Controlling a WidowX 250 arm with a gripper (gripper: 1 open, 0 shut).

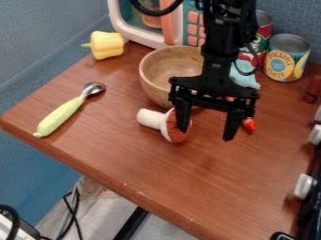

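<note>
The black gripper [206, 126] hangs over the middle of the table, open, one finger coming down at the mushroom-shaped toy [160, 123], which lies on its side with a white stem and a red-brown cap, partly behind that finger. The other finger stands to the right, near a thin red object [249, 123] that is mostly hidden behind the gripper. A wooden bowl [163, 66] sits just behind the gripper.
A green-handled scoop [56, 116] lies at left on the table [113, 178]. A yellow toy [105, 43], a toy microwave, several cans [286, 58] and a dark red item [313, 90] stand at the back. The front of the table is clear.
</note>
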